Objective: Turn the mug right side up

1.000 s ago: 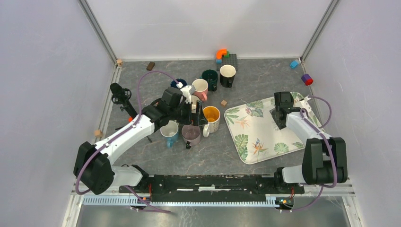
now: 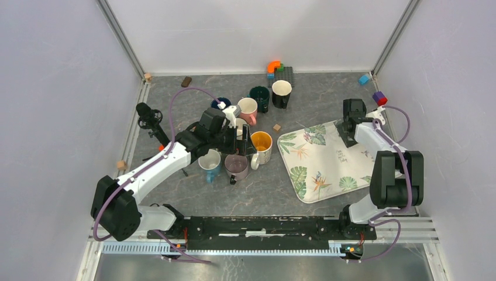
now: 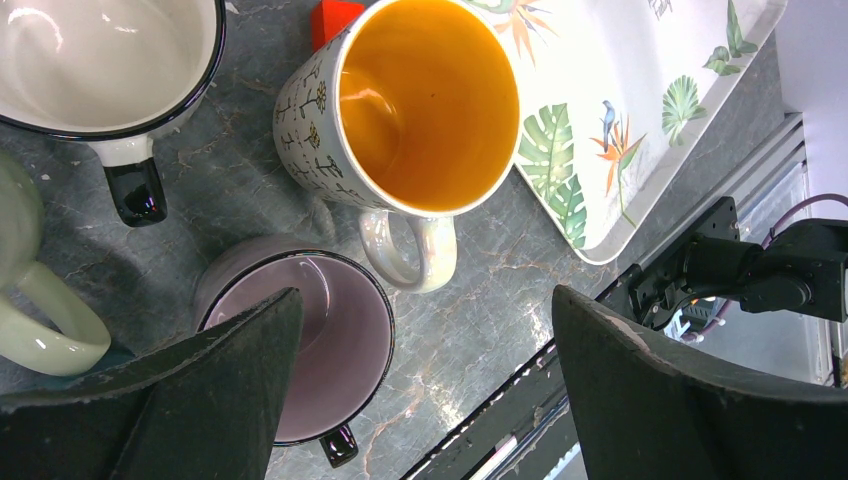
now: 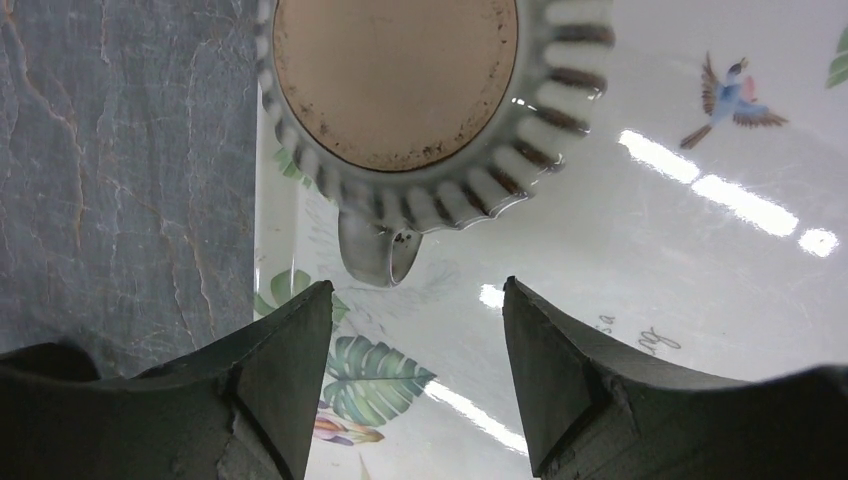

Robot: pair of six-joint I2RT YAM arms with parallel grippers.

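Note:
In the right wrist view an upside-down grey mug (image 4: 395, 80) with a ribbed base rim lies on the white leaf-patterned tray (image 4: 700, 260), its small handle (image 4: 370, 250) pointing toward my right gripper. That gripper is part open just short of the handle, nothing between its fingers; from the top it hides the mug. My left gripper is open above a cluster of upright mugs, among them the orange-lined one (image 3: 420, 110) and a mauve one (image 3: 330, 370), holding nothing.
Further mugs (image 2: 281, 93) stand at the back centre and around the left gripper. Small blocks (image 2: 363, 79) lie at the back right, beside the wall. The tray (image 2: 310, 175) is clear left of my right gripper.
My right arm has moved toward the back of the tray over the last second. My left arm has stayed where it was.

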